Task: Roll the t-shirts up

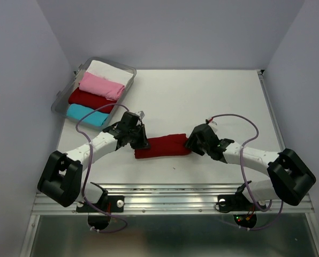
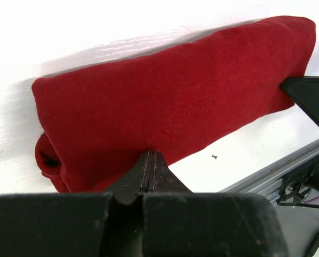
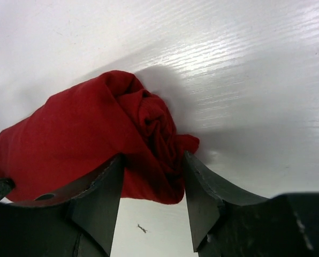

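Observation:
A dark red T-shirt [image 1: 162, 145], folded into a long bundle with bunched ends, lies at the front middle of the white table. My left gripper is shut with its tips at the shirt's near edge on the left part, nothing visible between them. At the other end, my right gripper stands open, its fingers either side of the gathered, creased end of the shirt.
A clear bin [image 1: 60, 106] at the back left holds white, pink, red and cyan folded shirts. The back and right of the table [image 1: 213, 93] are otherwise bare. A metal rail [image 1: 159, 190] runs along the front edge.

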